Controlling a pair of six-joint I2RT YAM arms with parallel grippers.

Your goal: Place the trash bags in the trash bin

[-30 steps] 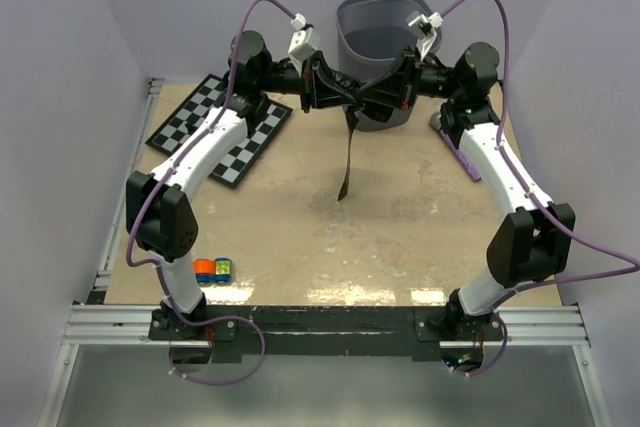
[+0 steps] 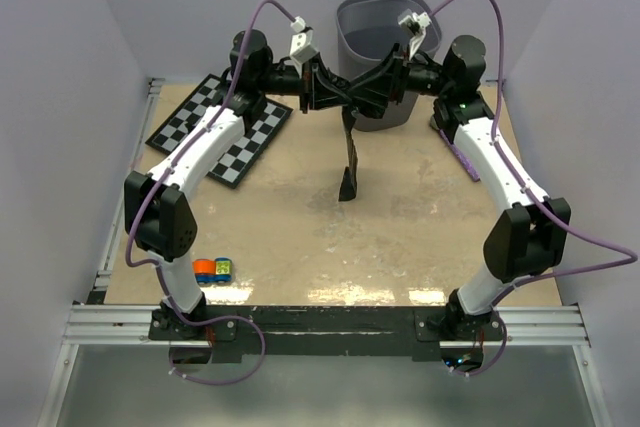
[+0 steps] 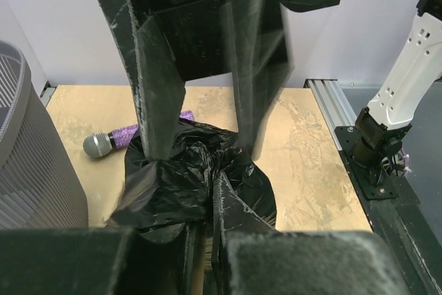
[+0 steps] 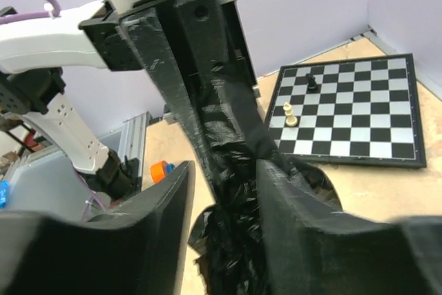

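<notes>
A black trash bag (image 2: pixel 350 162) hangs crumpled from my left gripper, which is shut on it. Around the bag's gathered part stands my right gripper, its two fingers apart with black plastic between and below them. In the right wrist view, the bag (image 4: pixel 242 246) drapes down from the left gripper's fingers (image 4: pixel 200 88) into the gap of the right one. Both grippers meet just in front of the grey ribbed trash bin (image 2: pixel 345 52), so the upper bag is largely hidden from above. The bag is outside the bin.
A chessboard (image 2: pixel 240 155) with a few pieces lies at the back left. The purple microphone (image 3: pixel 124 136) rests right of the bin, partly under the right arm. An orange and green item (image 2: pixel 212 270) is at the front left. The middle table is clear.
My right gripper moved slightly to the left. The left arm barely moved. The hanging bag turned and changed shape a little.
</notes>
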